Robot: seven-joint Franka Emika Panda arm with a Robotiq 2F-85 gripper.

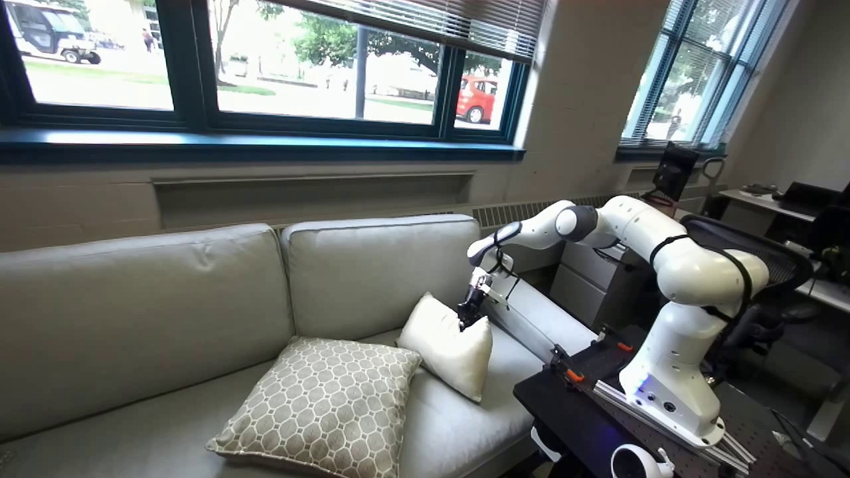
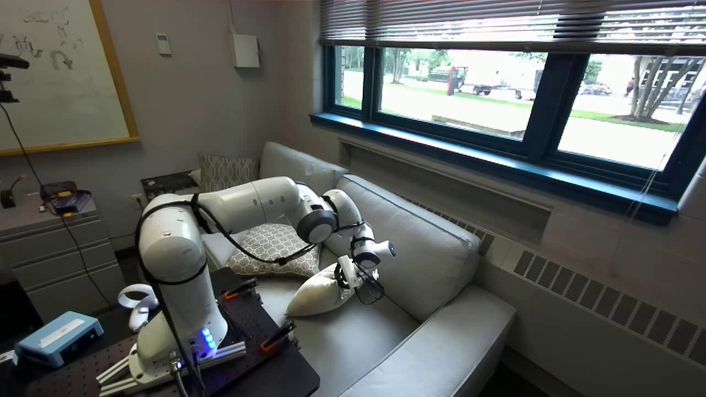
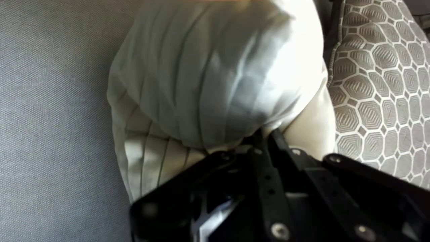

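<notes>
My gripper (image 1: pixel 463 320) is shut on a white pillow (image 1: pixel 446 350) at the armrest end of the sofa. In the wrist view the pillow's pleated cloth (image 3: pixel 209 80) bunches up around the fingertips, which hide the pinched part. Its right side is raised and it stands tilted, with its lower end by the seat. A second pillow, beige with a honeycomb pattern (image 1: pixel 327 406), lies on the seat to the left of the white one in exterior view 1. In exterior view 2 the arm partly covers this patterned pillow (image 2: pixel 281 245).
The grey sofa's backrest (image 1: pixel 382 271) rises behind the pillows, and its armrest (image 2: pixel 437 344) closes off one end. My arm's base stands on a black table (image 2: pixel 291 370) against the sofa's front. Bare seat shows at the far left.
</notes>
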